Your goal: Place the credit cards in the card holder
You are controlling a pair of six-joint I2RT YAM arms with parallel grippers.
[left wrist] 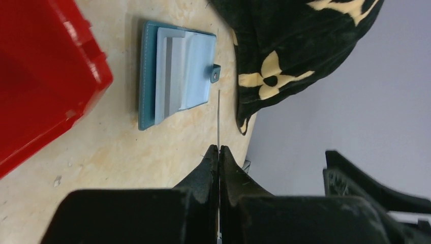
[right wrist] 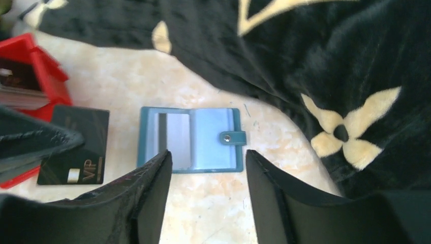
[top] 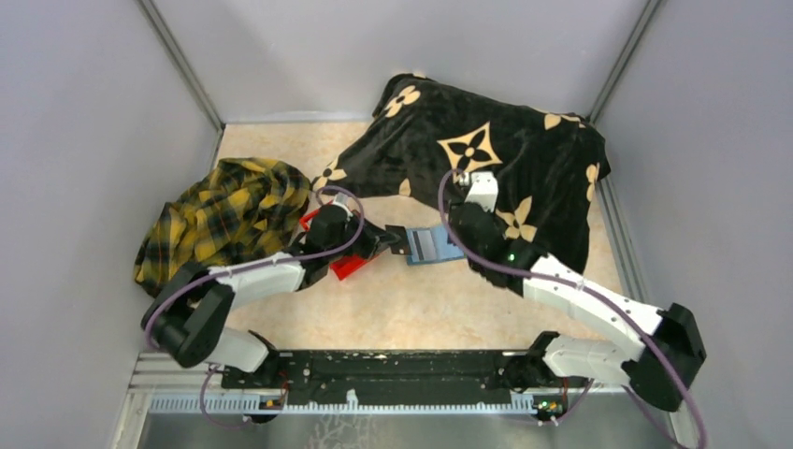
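Observation:
The open blue card holder point(top: 435, 245) point(left wrist: 198, 71) point(right wrist: 208, 137) lies on the table with a grey inner sleeve. Left of it, my left gripper is shut on a black card marked VIP, seen edge-on as a thin line in the left wrist view and near the holder's left edge in the top view point(top: 398, 239). My right gripper is over the holder, fingers apart, nothing visible between them.
A red box point(left wrist: 40, 86) with dark contents is under and left of the left arm. A black patterned blanket point(top: 505, 140) lies behind, a yellow plaid cloth point(top: 206, 224) at left. The front of the table is clear.

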